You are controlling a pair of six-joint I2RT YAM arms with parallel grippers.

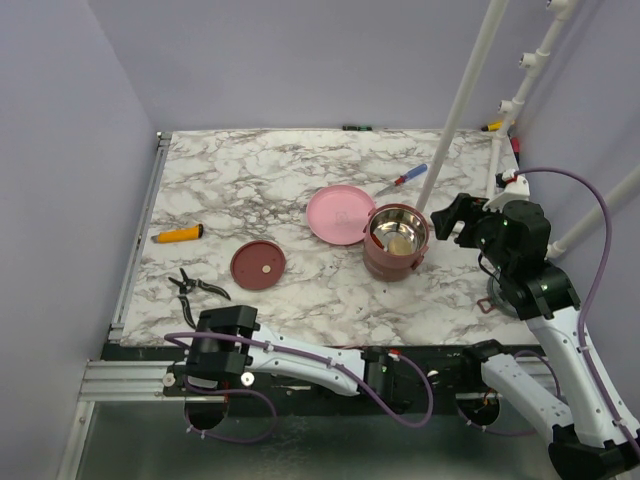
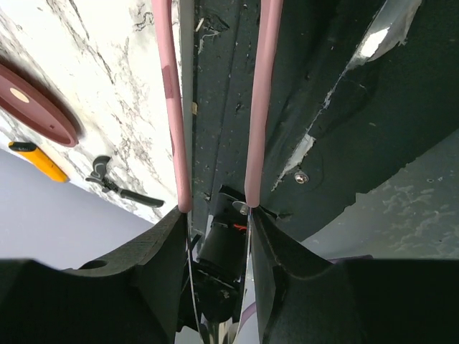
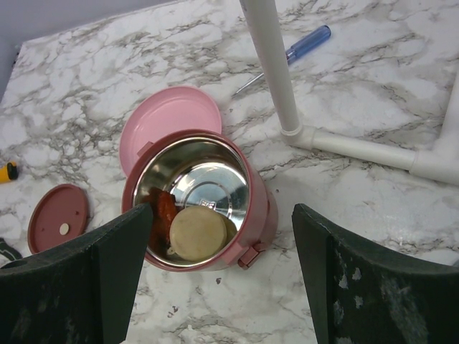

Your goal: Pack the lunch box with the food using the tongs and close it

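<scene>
The dark pink lunch box stands open on the marble table, its metal inside showing a round tan piece and a reddish-brown piece of food. Behind it on the left lies an empty pink plate. The brown-red round lid rests farther left. My left gripper is shut on pink-tipped tongs, whose two arms are spread apart over the table's dark front edge. My right gripper is open to the right of the lunch box in the top view, holding nothing.
A white pipe rises close to the lunch box's right side. A blue-handled screwdriver lies behind it. At the left are an orange knife and black pliers. The table's back left is clear.
</scene>
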